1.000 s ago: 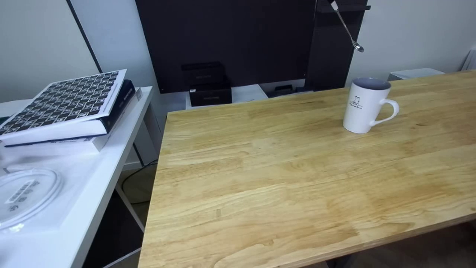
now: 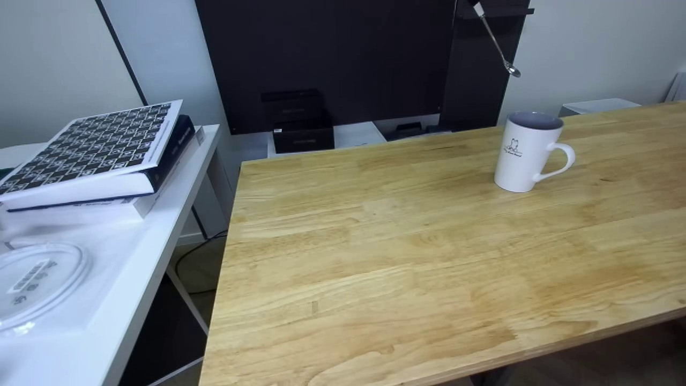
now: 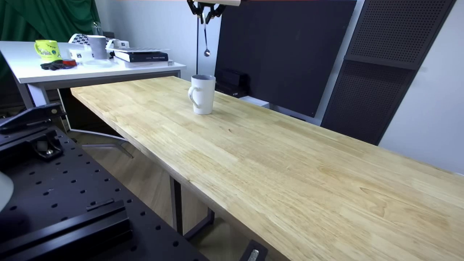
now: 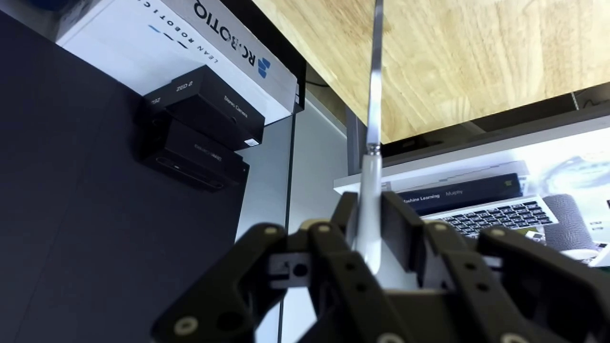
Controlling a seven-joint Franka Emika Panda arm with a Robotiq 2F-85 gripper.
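Observation:
A long thin metal spoon with a white handle [image 4: 371,200] is pinched between the black fingers of my gripper, which is shut on that handle. In exterior view 2 the gripper [image 3: 206,19] is high up, and the spoon [image 3: 206,52] hangs bowl down from it. A white mug [image 3: 203,95] with a grey inside stands upright on the wooden table below, with clear air between its rim and the spoon. From exterior view 1, the spoon's bowl [image 2: 513,70] appears above and slightly left of the mug [image 2: 527,154]. The mug is not visible in the wrist view.
The wooden table [image 2: 386,257] is bare around the mug. To the left, a white side table [image 2: 154,257] carries stacked books [image 2: 96,154]. A dark panel [image 2: 334,58] rises behind the table, with black boxes [image 4: 206,103] near it.
In exterior view 1 the spoon has shifted slightly left and a touch lower. The mug stays where it was.

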